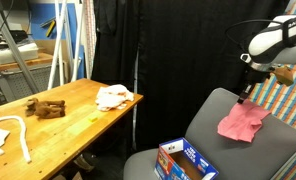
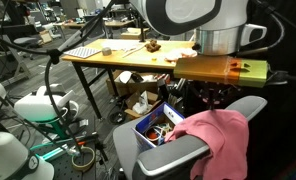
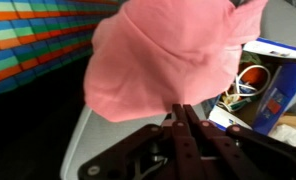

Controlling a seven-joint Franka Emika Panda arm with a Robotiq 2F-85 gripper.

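A pink cloth (image 1: 243, 121) lies draped over the backrest of the grey chair (image 1: 203, 118). At its upper edge is my gripper (image 1: 244, 97), shut on the cloth. In the wrist view the fingertips of the gripper meet the lower edge of the cloth (image 3: 163, 60), which spreads out beyond them; the pinched bit itself is hard to make out. Exterior view 2 has the cloth (image 2: 213, 140) hanging beneath the gripper (image 2: 217, 100), over the chair's top edge.
A blue-and-white box (image 1: 185, 160) with mixed items inside stands on the chair seat. To the left, a wooden table (image 1: 83, 120) bears a brown plush animal (image 1: 45, 107), a pale crumpled cloth (image 1: 114, 96) and a white curved tube (image 1: 20, 132). A black curtain hangs behind.
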